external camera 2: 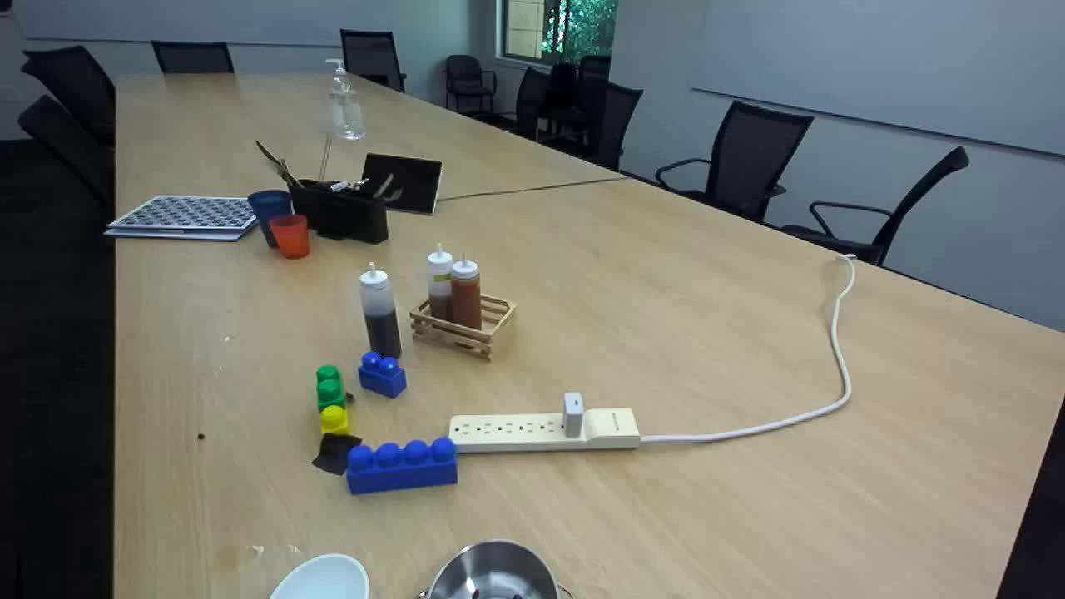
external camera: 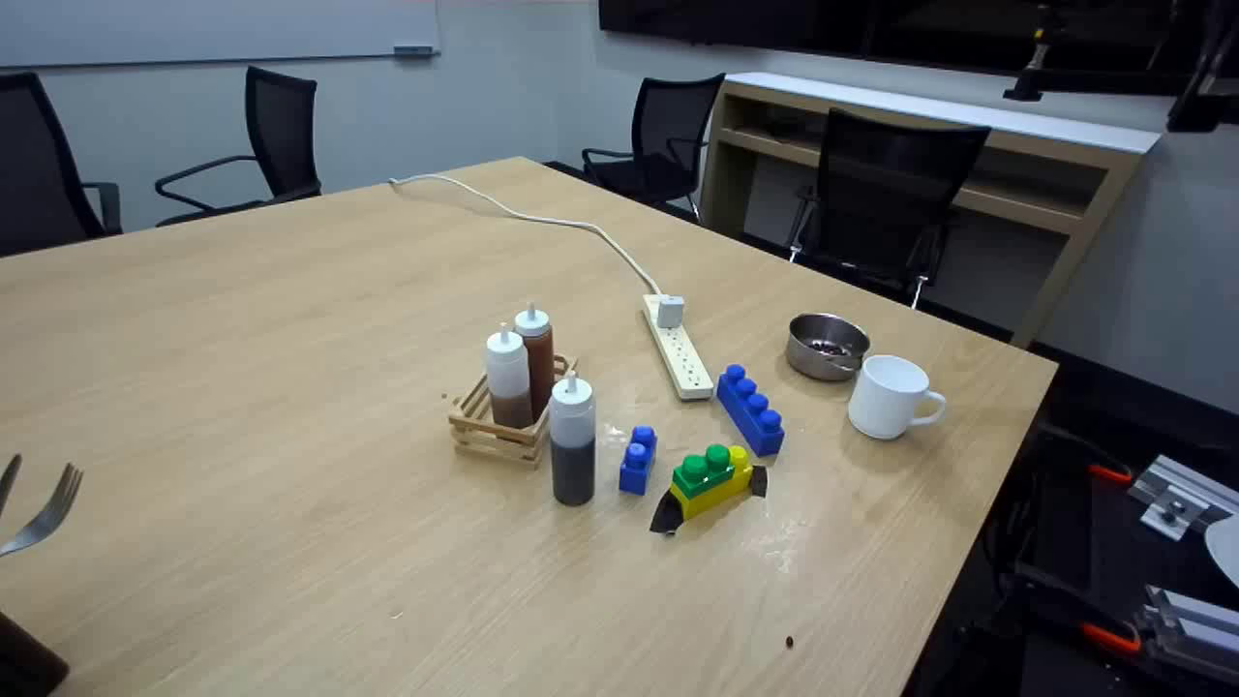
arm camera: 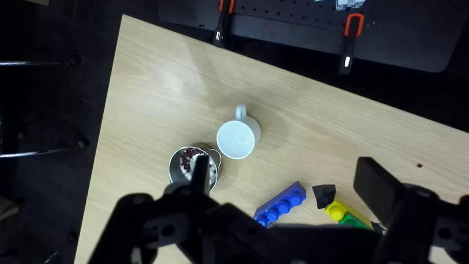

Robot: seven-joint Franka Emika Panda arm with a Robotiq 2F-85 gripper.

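Note:
In the wrist view my gripper is open above the table, its two black fingers wide apart and nothing held between them. Below it stands a white mug (arm camera: pixel 236 138), empty, its handle toward the near table edge. Close beside the mug is a metal bowl (arm camera: pixel 176 165) with dark red beans and something white inside, partly covered by one finger. A long blue block (arm camera: pixel 281 204) lies between the fingers in view, down on the table. Yellow and green blocks (external camera: pixel 709 476) sit joined, with black tape at both ends. A smaller blue block (external camera: pixel 636 461) is close by.
Sauce bottles stand in a wooden crate (external camera: pixel 499 439), with a dark-sauce bottle (external camera: pixel 572 447) outside it. A power strip (external camera: pixel 679 354) trails a white cord. Cups and a black cutlery holder (external camera 2: pixel 339 211) are farther along. Table is clear around the mug's handle side.

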